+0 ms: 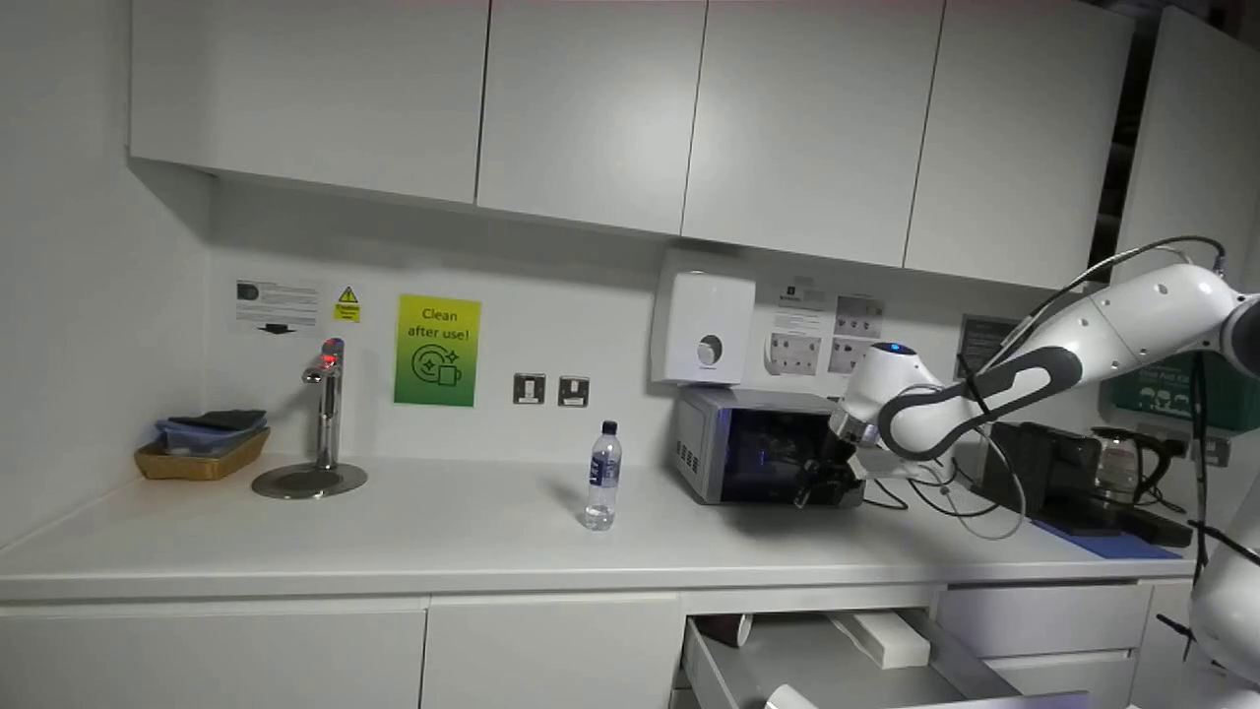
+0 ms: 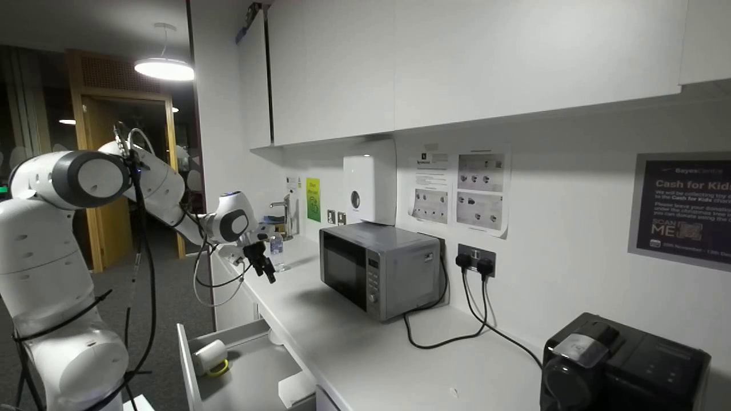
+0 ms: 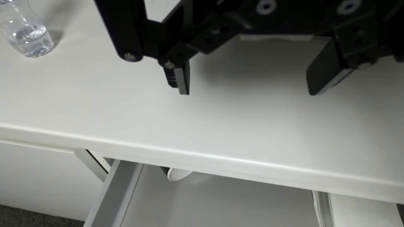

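A clear water bottle point(image 1: 602, 479) with a dark cap and blue label stands upright on the white counter point(image 1: 461, 532), left of the microwave. My gripper point(image 1: 818, 486) is in the air in front of the microwave door, to the right of the bottle and apart from it. In the wrist view the gripper has its fingers wide apart, with only counter below and nothing between them. That view cuts the bottle point(image 3: 32, 32) off at its upper left. Below the counter an open drawer point(image 2: 253, 370) holds a white mug point(image 2: 209, 357) lying on its side, yellow at its handle.
The grey microwave point(image 1: 768, 443) stands against the wall behind my gripper. A white box point(image 1: 886, 638) and another cup point(image 1: 734, 628) lie in the drawer. A tap point(image 1: 328, 408) and basket point(image 1: 203, 449) are far left; a black coffee machine point(image 2: 623, 363) is at the other end.
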